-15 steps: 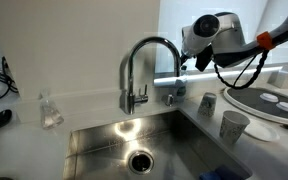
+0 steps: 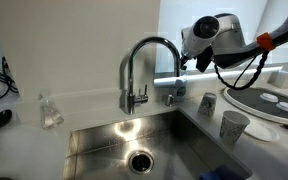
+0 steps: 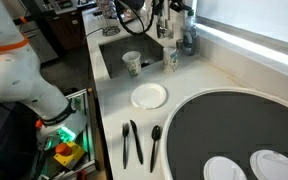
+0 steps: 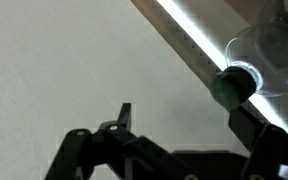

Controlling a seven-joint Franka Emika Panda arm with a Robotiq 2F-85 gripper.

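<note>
My gripper is open, with nothing between its fingers. A clear bottle with a dark green cap (image 4: 234,87) lies in the upper right of the wrist view, the cap near the right finger (image 4: 244,122). In exterior view 1 the gripper (image 2: 184,62) hangs just right of the faucet's curve, above a small bluish bottle (image 2: 180,88) by the back wall. Whether the gripper touches the bottle is hard to tell.
The faucet (image 2: 132,75) rises behind the steel sink (image 2: 99,143). Cups, including a grey one (image 2: 233,126), stand right of the sink. A white plate (image 3: 149,95), cutlery and a large black round tray (image 3: 229,125) occupy the counter. Another clear bottle (image 2: 49,111) stands at left.
</note>
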